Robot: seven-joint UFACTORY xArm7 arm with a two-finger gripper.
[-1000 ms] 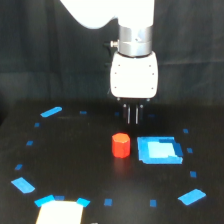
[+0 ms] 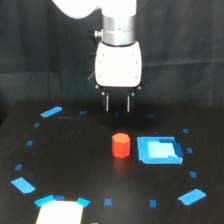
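The white robot arm hangs from the top centre, its gripper [image 2: 118, 103] held above the table with two thin dark fingers apart and no object seen between them. A red cylinder [image 2: 121, 145] stands on the dark table below the gripper. To its right lies a blue open box [image 2: 143, 150] with a white patch inside.
A cream object [image 2: 60, 213] with an orange edge sits at the lower left. Strips of blue tape [image 2: 51, 111] and small blue squares mark the dark table. The middle and back of the table are otherwise clear.
The arm and gripper have moved up and to the left, and the fingers now appear farther apart. The red cylinder and blue box are where they were.
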